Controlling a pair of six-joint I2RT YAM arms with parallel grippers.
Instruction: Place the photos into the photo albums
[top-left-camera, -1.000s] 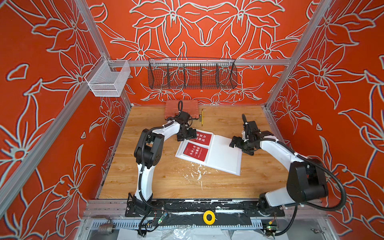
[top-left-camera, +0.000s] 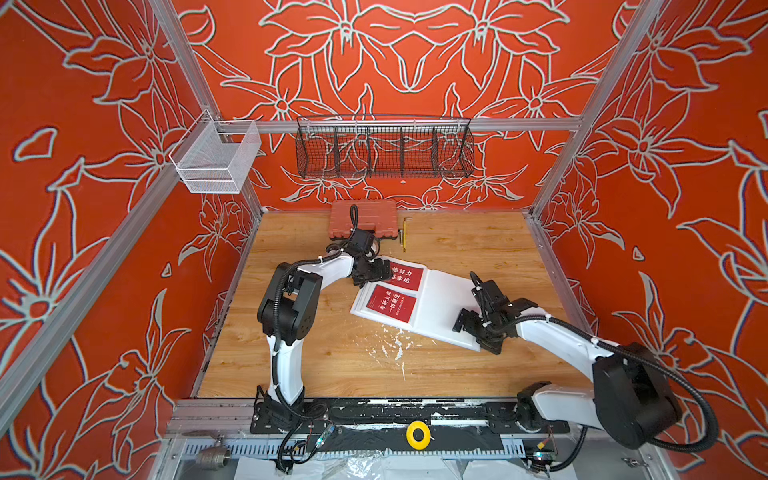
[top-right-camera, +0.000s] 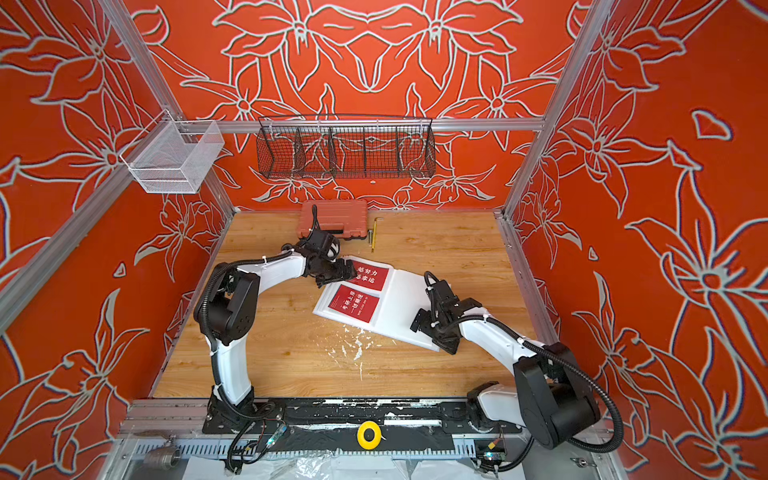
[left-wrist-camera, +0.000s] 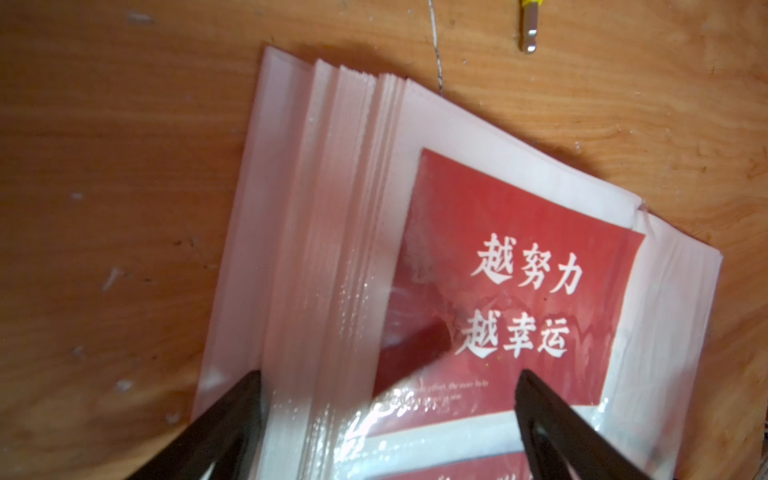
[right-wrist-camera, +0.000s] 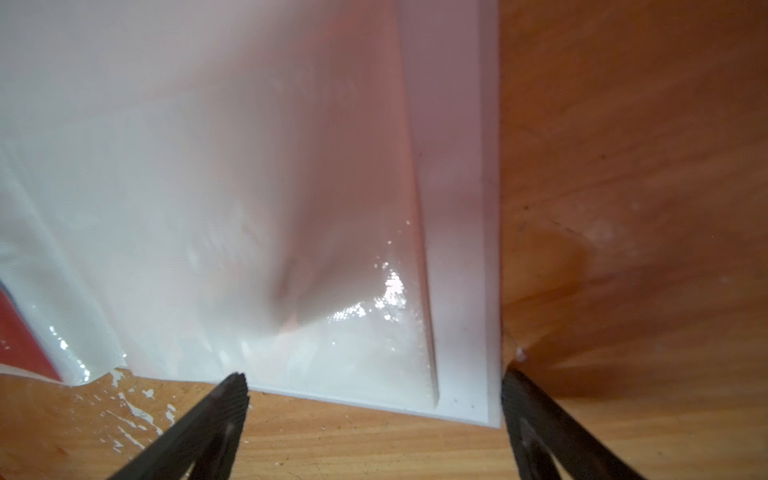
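Note:
The photo album (top-left-camera: 444, 304) lies open on the table. Its left page holds two red cards with white characters, the upper photo (left-wrist-camera: 512, 288) and the lower photo (top-right-camera: 355, 304); the right page is blank white plastic. My left gripper hovers low over the left page, fingers apart at the page stack's edge and on the upper photo. My right gripper stands open over the blank page's near right corner, one finger by the outer edge, nothing visibly held.
A red case (top-left-camera: 363, 212) and a yellow-handled tool (top-left-camera: 405, 233) lie behind the album. Wire baskets hang above. Bare table surrounds the album, with white flecks in front.
My right gripper has come toward the front along the album's right side to its near corner. My left gripper has shifted slightly left. The album and photos look unchanged.

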